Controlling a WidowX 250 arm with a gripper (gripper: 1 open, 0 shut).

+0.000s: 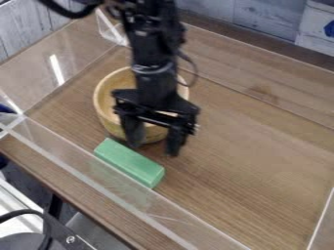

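Observation:
My gripper (152, 135) hangs from the black arm (152, 68) low over the front part of a tan round bowl (109, 86), its fingers blurred and spread open. Nothing clear shows between them. Just below and left of it, a light green block (129, 163) lies flat on the wooden table (248, 186). The arm hides much of the bowl.
The right and middle-right of the table is bare. A clear plastic piece (109, 29) stands at the back left. White walls edge the table at top right, and a black cable lies at the lower left, off the table.

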